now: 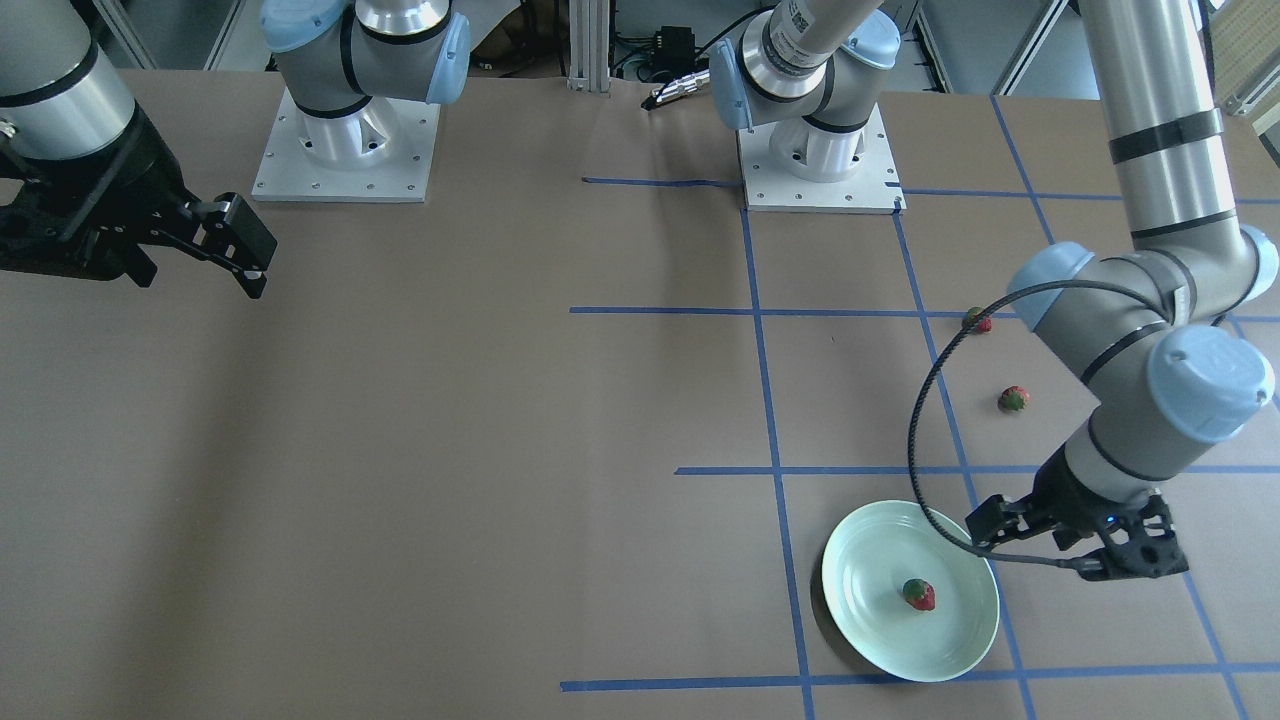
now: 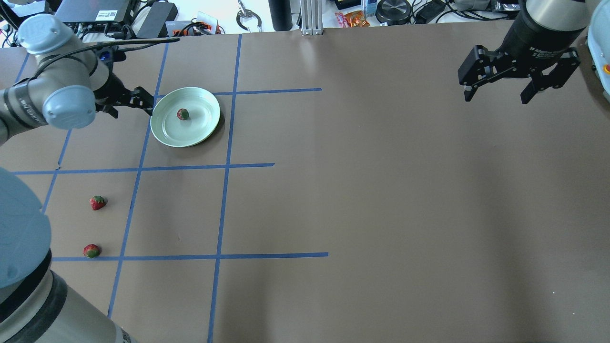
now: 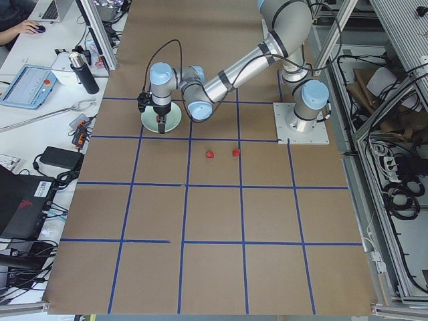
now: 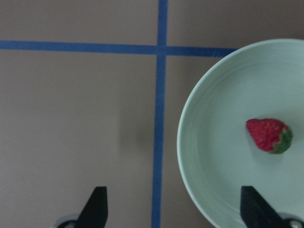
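A strawberry (image 1: 919,595) rests in the pale green plate (image 1: 884,629); in the wrist view it (image 4: 268,135) sits right of the fingers' middle. My gripper (image 1: 1029,535) is raised beside the plate, partly over its edge; its fingers (image 4: 95,207) stand wide apart with nothing between them. Two more strawberries, one (image 2: 97,202) nearer the plate and another (image 2: 91,251) farther off, lie loose on the gridded table.
A second arm's gripper (image 2: 517,74) hangs at the far side of the table. Other arm bases (image 1: 821,180) stand at the back. The table's middle (image 2: 366,188) is bare.
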